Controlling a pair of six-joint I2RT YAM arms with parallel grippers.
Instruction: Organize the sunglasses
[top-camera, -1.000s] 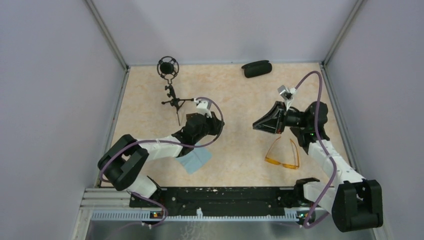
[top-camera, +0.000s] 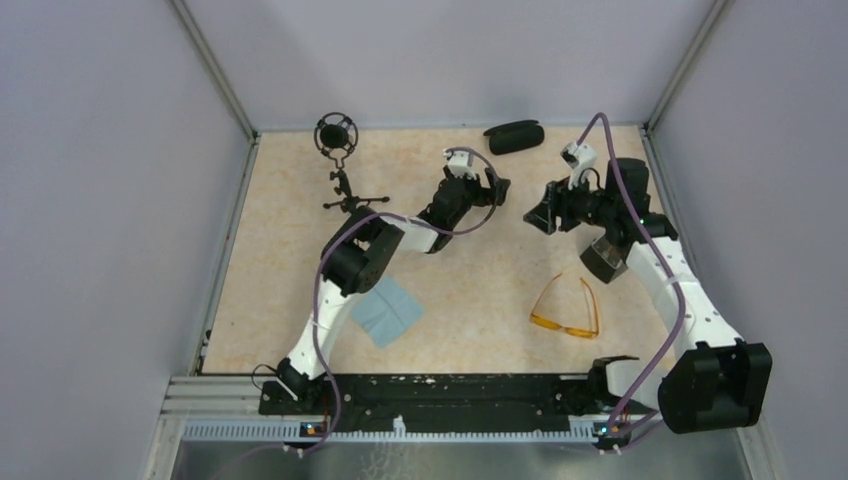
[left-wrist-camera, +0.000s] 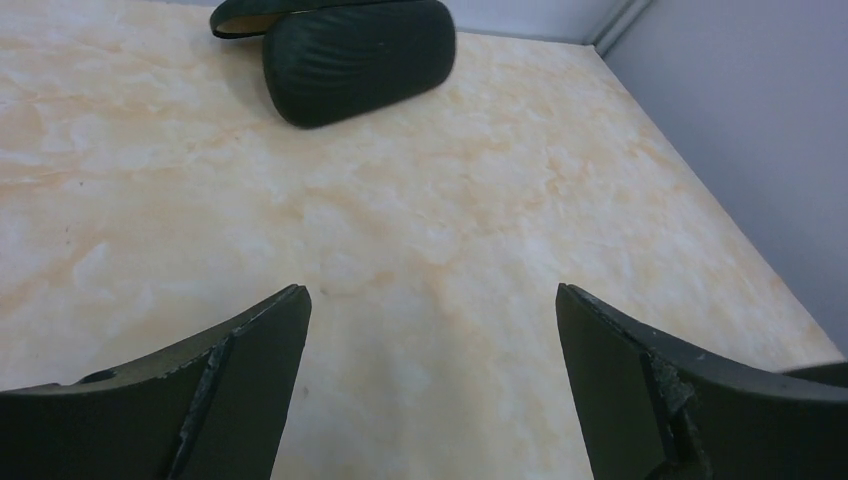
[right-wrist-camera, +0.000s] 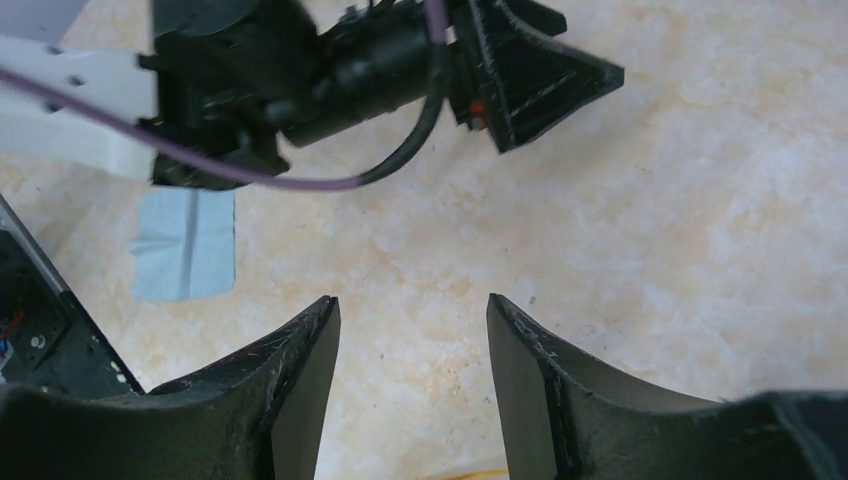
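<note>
Amber-framed sunglasses (top-camera: 566, 325) lie at the table's front right with their temples spread toward the back. In the right wrist view only a sliver of the frame (right-wrist-camera: 478, 475) shows at the bottom edge. The black glasses case (top-camera: 517, 137) sits at the back edge, its lid ajar; the left wrist view has the case (left-wrist-camera: 362, 62) ahead of my left gripper. That gripper is open and empty, short of the case. My right gripper hovers above the table behind the sunglasses, its fingers apart and nothing between them. A light blue cloth (top-camera: 387, 311) lies at front left.
A microphone on a small tripod (top-camera: 345, 185) stands at the back left. Partly under my right arm is a dark box-like object (top-camera: 603, 259). Between the arms the middle of the table is clear.
My left arm has reached away to the back right, toward the case. The right gripper has moved back from the sunglasses and slightly right. Sunglasses, case and cloth stay put.
</note>
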